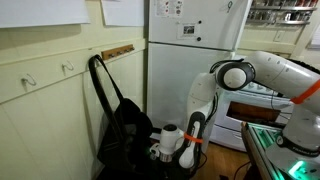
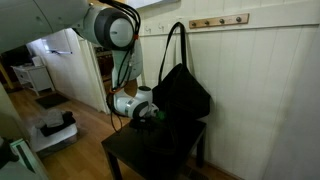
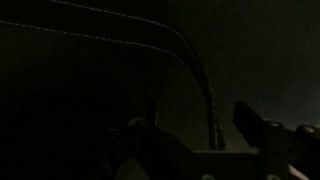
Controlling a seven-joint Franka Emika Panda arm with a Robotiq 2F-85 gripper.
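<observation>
A black bag with a tall strap leans against the white wall; its dark fabric shows in exterior view 2, its strap in exterior view 1. My gripper reaches down at the bag's front, low over the dark table. In the wrist view, a stitched seam of dark cloth runs between the fingers, which stand apart. The gripper is part open, and I see nothing clearly held. Much of the wrist view is too dark to make out.
The dark table carries the bag. Wall hooks and a coat rack are on the wall above. A white fridge stands behind, and wooden floor shows beside the table.
</observation>
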